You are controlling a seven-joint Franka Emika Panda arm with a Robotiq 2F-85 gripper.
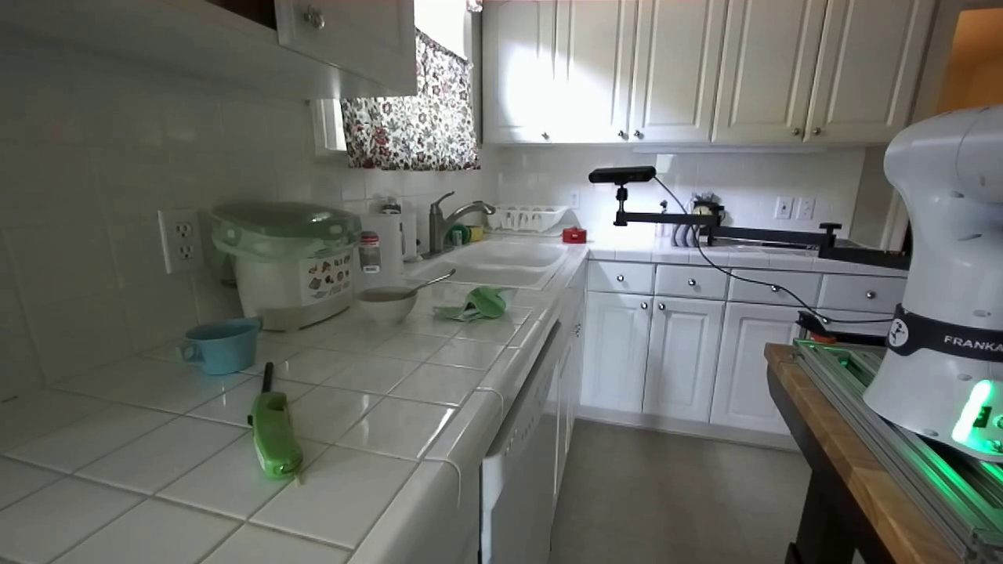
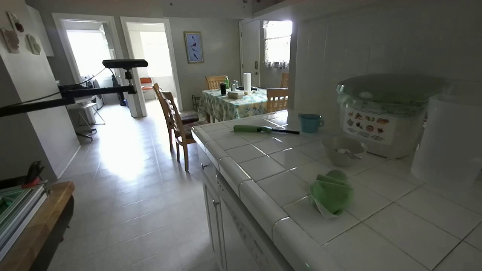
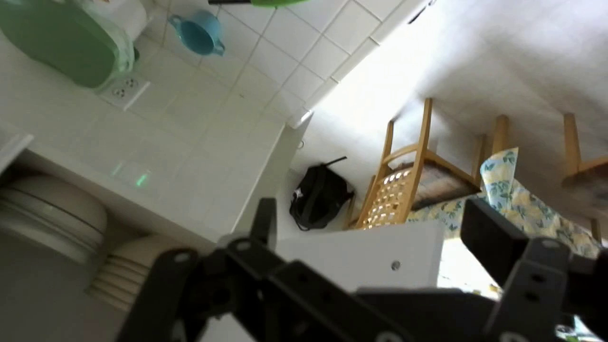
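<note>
My gripper shows only in the wrist view, its two dark fingers wide apart and nothing held between them. Beyond the gap is a white cabinet door (image 3: 359,251) with a round knob (image 3: 395,265). To its left, stacked bowls (image 3: 134,262) show inside the open cabinet. From the side, the upper cabinet door (image 1: 353,37) appears at top left beside a dark opening. On the tiled counter lie a green lighter (image 1: 274,434), a blue cup (image 1: 222,347), a bowl with a spoon (image 1: 385,306) and a green cloth (image 1: 481,302).
A bin with a green lid (image 1: 287,230) stands against the wall, near the sink (image 1: 498,258). In the wrist view, a wooden chair (image 3: 419,154) and a black bag (image 3: 319,196) are on the floor side. The front counter tiles are largely clear.
</note>
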